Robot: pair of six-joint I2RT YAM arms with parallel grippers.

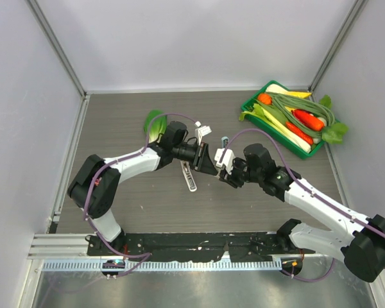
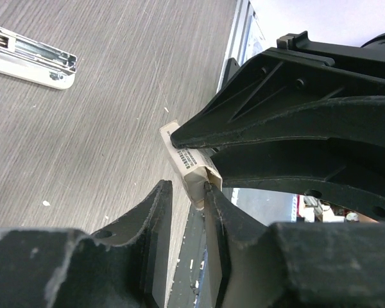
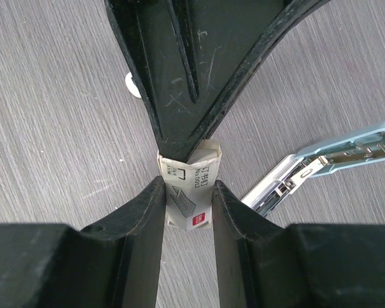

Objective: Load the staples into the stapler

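In the right wrist view, a small white printed box point(image 3: 191, 196) is pinched between the fingers of my right gripper. Its upper end is open, and one black fingertip point(image 3: 176, 144) of the left gripper sits at that opening. My left gripper is part open in the left wrist view, its two fingers on either side of the box's near end, with one at the mouth of the box point(image 2: 183, 154). The stapler lies on the table with its light blue cover point(image 3: 359, 147) swung open from the white base point(image 3: 269, 189). The base point(image 1: 188, 176) shows below the left arm from above.
At the back right stands a green basket point(image 1: 303, 153) of vegetables. A leafy green vegetable point(image 1: 155, 124) lies behind the left arm. White bits are scattered on the table. The front middle of the table is clear.
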